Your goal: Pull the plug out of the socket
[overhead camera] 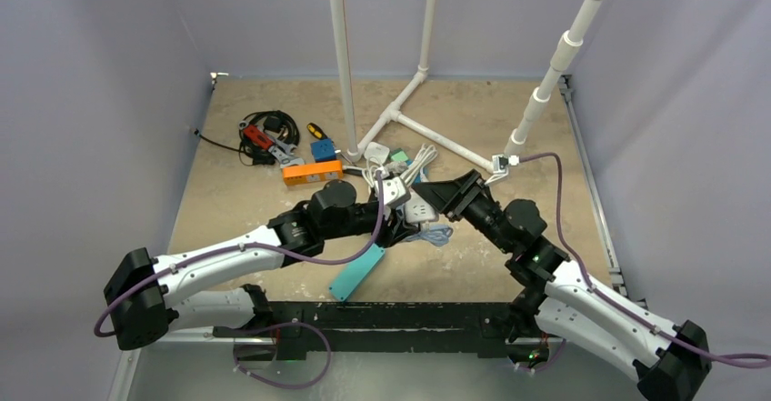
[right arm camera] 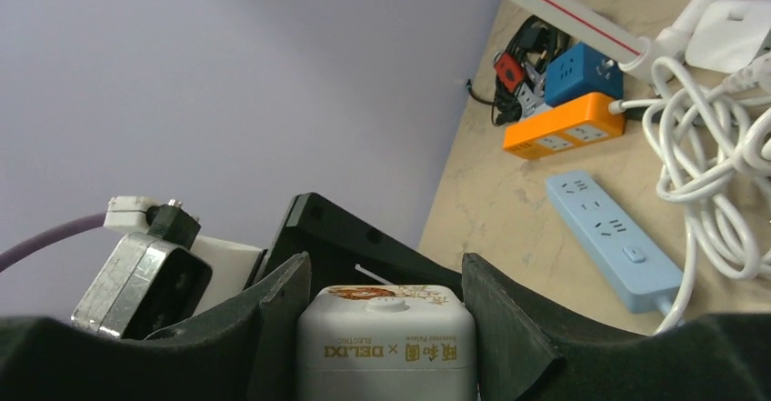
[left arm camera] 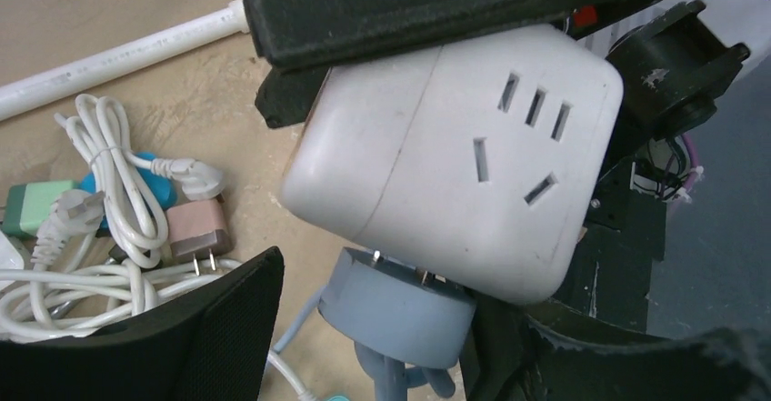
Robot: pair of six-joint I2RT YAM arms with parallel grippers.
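A white cube socket (left arm camera: 464, 160) is gripped by my right gripper, whose black fingers (left arm camera: 436, 10) cross its top in the left wrist view. Printed lettering on the socket (right arm camera: 386, 351) faces the right wrist camera. Right below it sits the blue-grey plug (left arm camera: 397, 315), with bits of its metal prongs bare in a narrow gap. Whether the prong tips are inside the slots is hidden. My left gripper is around the plug, part open: space shows beside its left finger (left arm camera: 214, 328), while the other finger lies close against or behind the plug.
White coiled cables (left arm camera: 118, 183) and small chargers lie on the table beyond the grippers. A light-blue power strip (overhead camera: 356, 272) is in front, an orange strip (overhead camera: 312, 173) at the left. White pipes (overhead camera: 445, 142) stand behind. Clear table lies at the right.
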